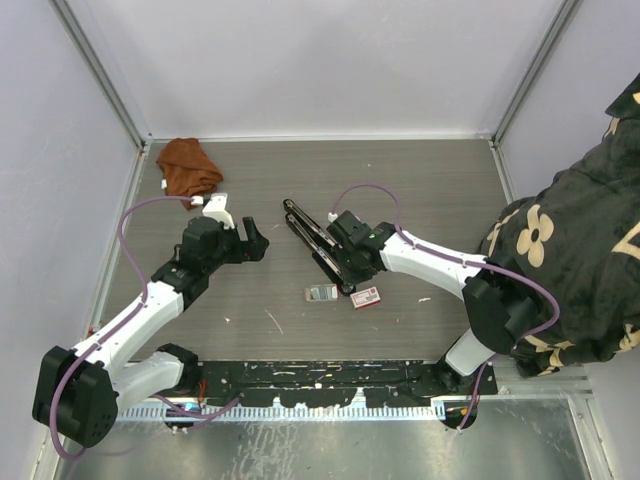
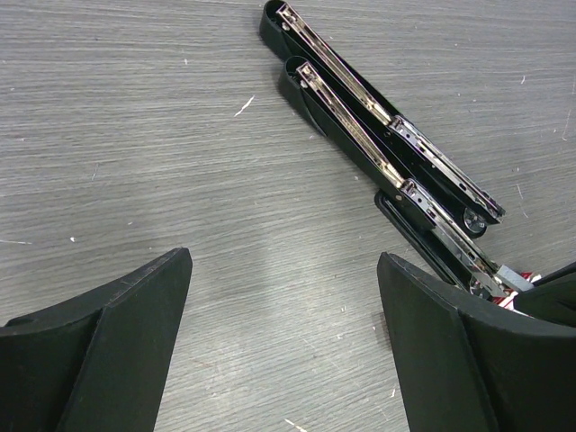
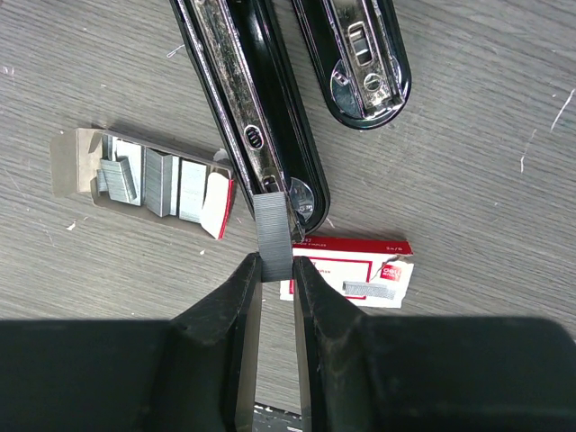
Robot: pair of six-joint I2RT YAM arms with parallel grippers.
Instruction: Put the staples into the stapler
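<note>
A strip of grey staples [image 3: 273, 236] is pinched between the tips of my right gripper, which is shut on it. In the right wrist view the strip's far end overlaps the end of the left opened black stapler [image 3: 254, 117]; whether it sits inside the metal channel I cannot tell. Two staplers lie unfolded on the table, side by side. My left gripper [image 1: 255, 241] stands open to the left of the staplers, nothing between its fingers.
An open box of staples [image 3: 171, 180] lies left of the left stapler's near end. A red and white box [image 3: 346, 270] with a small staple piece on it lies beneath the right gripper. A brown cloth [image 1: 187, 168] sits far left. The table's left middle is clear.
</note>
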